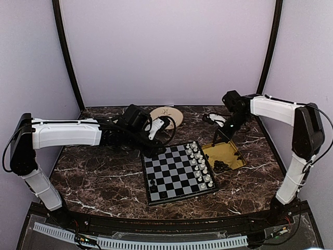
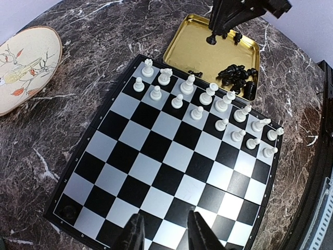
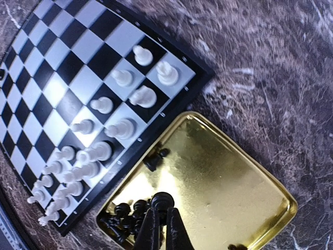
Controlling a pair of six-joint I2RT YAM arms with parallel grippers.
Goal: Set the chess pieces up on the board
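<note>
A black chess piece (image 3: 162, 200) is pinched in my right gripper, its round base facing the camera. The left wrist view shows the same piece hanging above the gold tray (image 2: 177, 47), clear of the other black pieces (image 2: 238, 75). My left gripper is open and empty over the board (image 2: 156, 156). White pieces (image 2: 187, 84) fill two rows along the tray side. A black piece (image 2: 67, 212) stands on the far-left corner square, and small dark shapes (image 1: 152, 183) show on the near-left squares in the top view.
A round plate with painted branches (image 2: 26, 67) lies behind the board. The tray sits close beside the white rows, with one black piece (image 3: 153, 160) lying near its board-side wall. The board's middle is bare, and marble table (image 1: 99, 182) is clear on the left.
</note>
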